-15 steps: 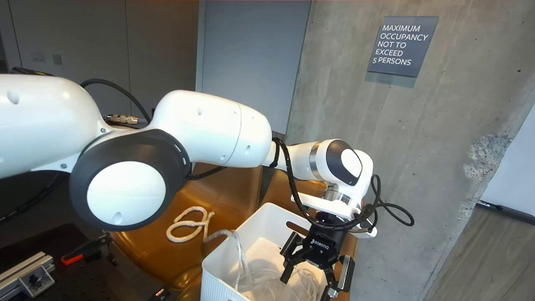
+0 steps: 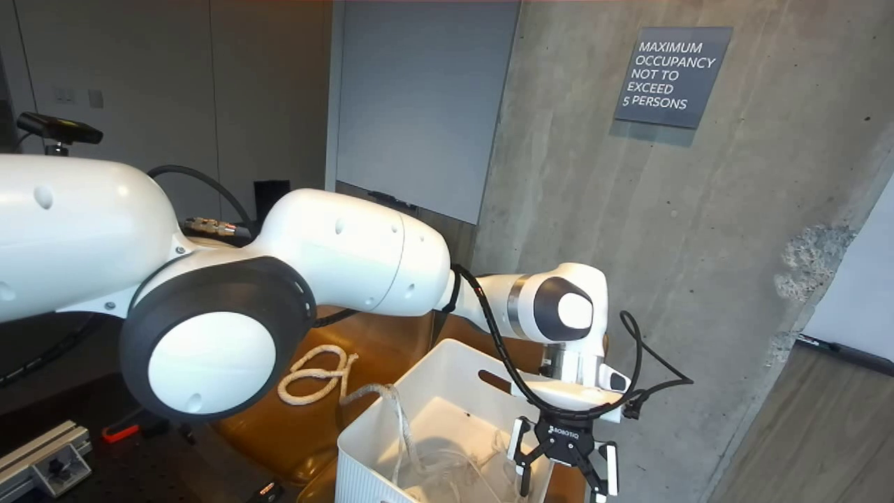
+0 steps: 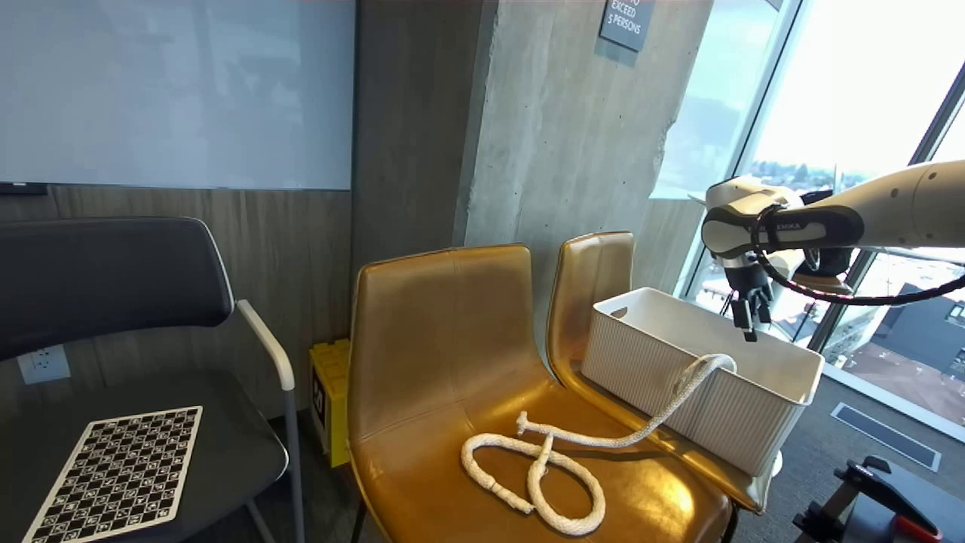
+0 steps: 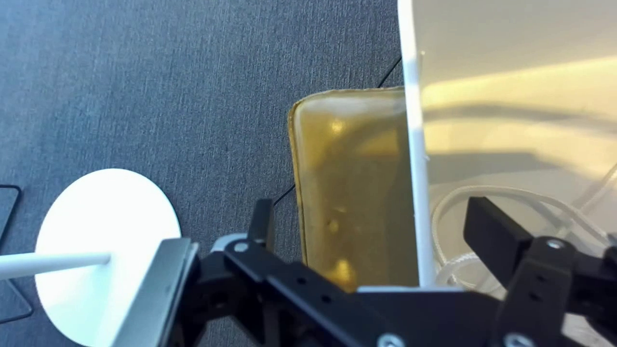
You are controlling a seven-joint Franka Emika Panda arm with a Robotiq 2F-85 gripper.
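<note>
My gripper (image 2: 563, 482) is open and points down, with nothing between its fingers. It straddles the side wall of the white ribbed bin (image 4: 417, 173): in the wrist view one finger (image 4: 494, 237) shows over the bin's inside and the other finger (image 4: 261, 222) lies outside it. Whether it touches the rim I cannot tell. Inside the bin lies thin pale cord (image 4: 509, 193) in loose loops. A thick white rope (image 3: 579, 516) is coiled on the tan chair seat, and its far part runs up over the bin's rim and down inside.
The bin stands on tan chairs (image 3: 443, 335) beside a concrete pillar (image 2: 578, 193). A white round base (image 4: 110, 208) stands on the grey floor (image 4: 202, 86) outside the bin. A dark chair (image 3: 108, 289) holds a patterned board (image 3: 117, 475).
The gripper has moved right in exterior view 1, from over the bin toward its right-hand side, and has turned. The upper arm sits lower. The rope on the chair looks unmoved.
</note>
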